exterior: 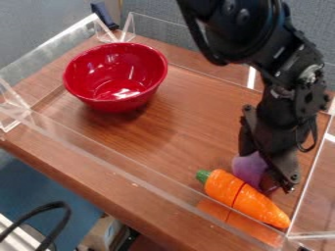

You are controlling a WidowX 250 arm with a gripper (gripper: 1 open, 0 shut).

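My black gripper (268, 157) is low over the right side of the wooden table, around a purple object (249, 170) that it mostly hides. I cannot tell whether the fingers are open or shut on it. An orange toy carrot (242, 196) with a green top lies just in front of the purple object.
A red bowl (114, 78) stands at the back left. The table's middle (157, 137) is clear. Clear plastic walls edge the workspace, with a dark cable at the lower left outside it.
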